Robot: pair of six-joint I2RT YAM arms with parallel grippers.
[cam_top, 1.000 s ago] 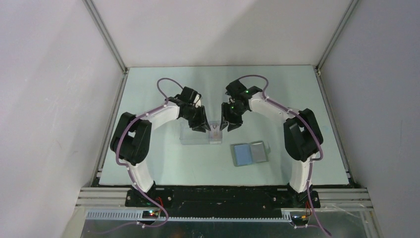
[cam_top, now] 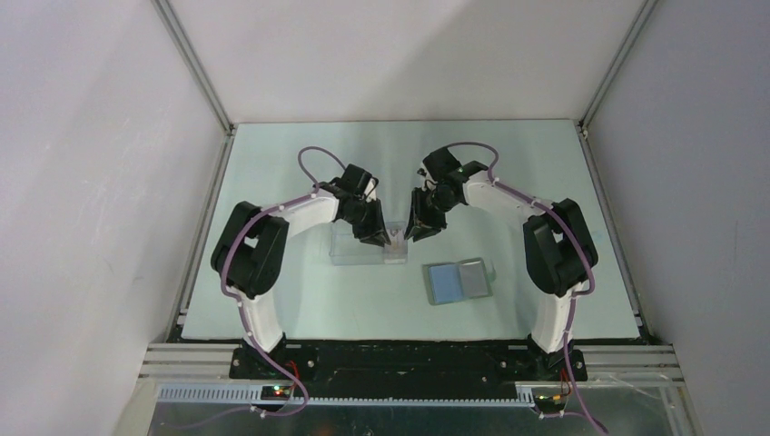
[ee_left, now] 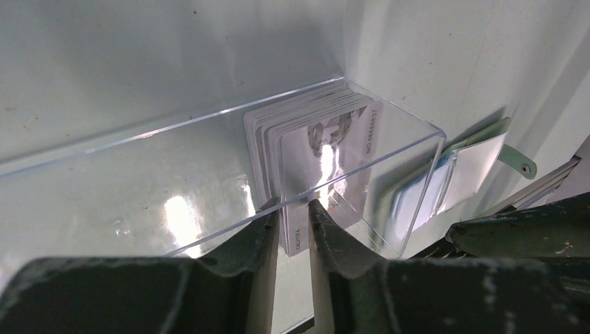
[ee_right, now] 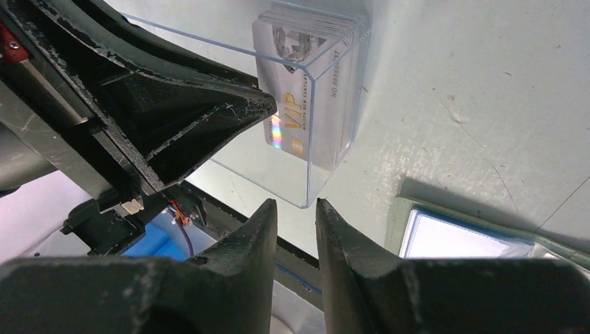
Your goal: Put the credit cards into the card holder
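Observation:
Several pale credit cards stand as a leaning stack at one end of a clear box (cam_top: 357, 258); the front one shows "VIP" lettering in the right wrist view. My left gripper is at the box's long wall by the cards, its fingers partly open with a narrow gap; whether it touches a card I cannot tell. Just outside the box's end wall, my right gripper is partly open, nothing between its fingers. The card holder (cam_top: 459, 282), green-edged with a blue and a grey side, lies open to the right of the box.
The left arm's black finger (ee_right: 229, 111) reaches over the box in the right wrist view, close to my right gripper. A green strap (ee_left: 518, 161) sticks out from the holder. Back and right parts of the white table (cam_top: 363, 309) are clear.
My left gripper has shifted right and slightly toward the front, over the cards. Earlier, the right gripper moved a little to the right. Box and holder have stayed put.

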